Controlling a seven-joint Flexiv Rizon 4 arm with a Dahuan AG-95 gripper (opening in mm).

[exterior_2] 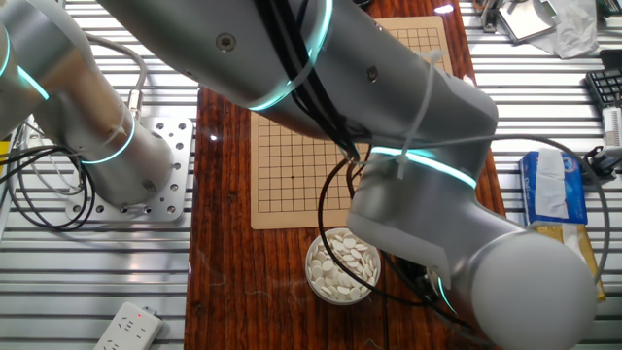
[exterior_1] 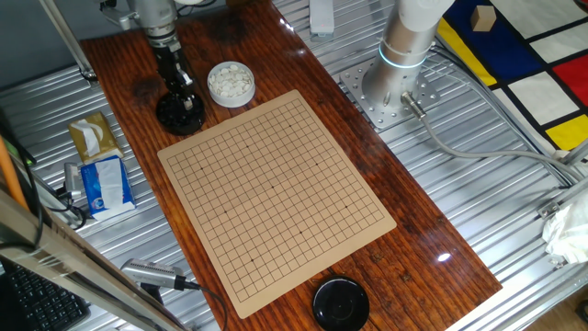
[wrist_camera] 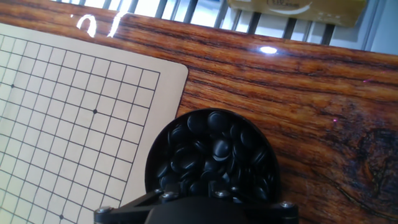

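My gripper (exterior_1: pixel 188 103) points down into a round black bowl (exterior_1: pixel 165 123) at the far left of the board. Seen from the wrist, the bowl (wrist_camera: pixel 151 158) is full of glossy black stones (wrist_camera: pixel 185 158), and the gripper covers its near side. The fingertips are dark against the dark stones, so how far apart they stand and whether a stone is between them cannot be made out. The tan grid board (exterior_1: pixel 276 198) lies flat and bare. In exterior view 2 my arm (exterior_2: pixel 379 87) hides the gripper and the black bowl.
Beside the black bowl stands a white bowl (exterior_1: pixel 231 97) of white stones. A black round dish or lid (exterior_1: pixel 340 303) lies by the board's opposite edge. Tissue packs (exterior_1: pixel 108 187) rest off the table's side. The wooden table (exterior_1: pixel 404 239) is clear toward the robot's base (exterior_1: pixel 390 92).
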